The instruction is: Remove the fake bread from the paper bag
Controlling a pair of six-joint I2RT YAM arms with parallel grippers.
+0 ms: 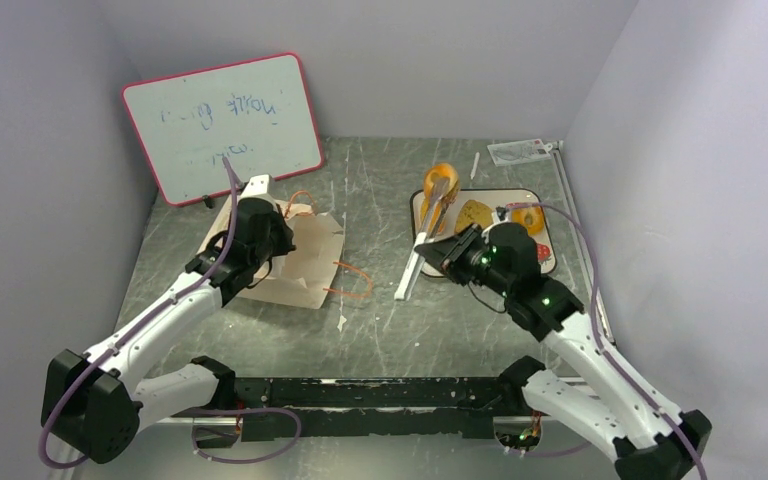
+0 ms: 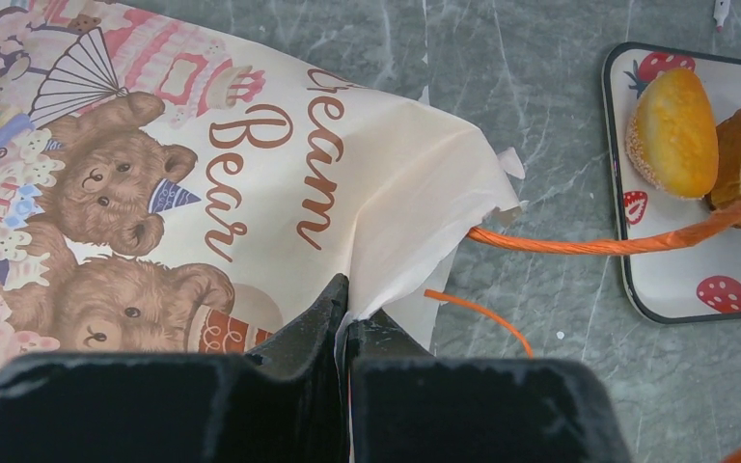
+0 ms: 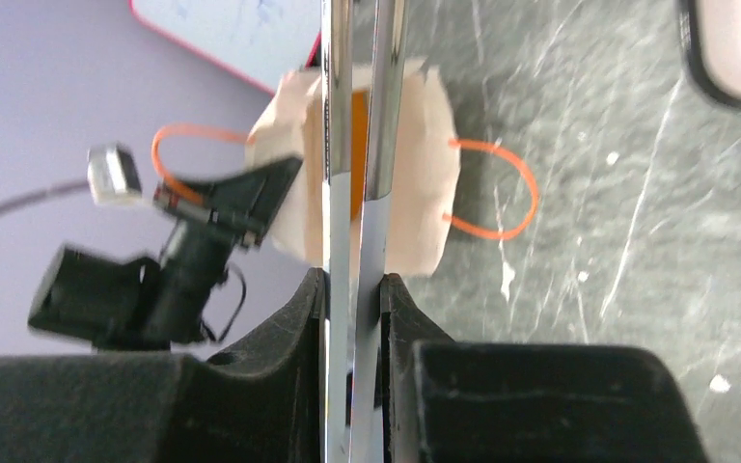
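Note:
The paper bag [image 1: 305,262] lies on its side at the left, its mouth facing right. My left gripper is shut on the edge of its mouth; bears are printed on the bag's side. In the top view, my right gripper [image 1: 425,255] is closed around the metal tongs [image 1: 415,262], whose white handle ends point toward the front. A ring-shaped orange bread [image 1: 441,172] is at the tongs' far tips, above the back left corner of the tray [image 1: 550,238]. In the right wrist view, an orange patch [image 3: 358,145] shows between the tong arms.
A piece of brown bread [image 1: 474,214] and a ring bread [image 1: 528,219] lie on the tray. A whiteboard [image 1: 225,125] leans at the back left. Orange bag handles [image 1: 355,280] loop onto the table. The front middle of the table is clear.

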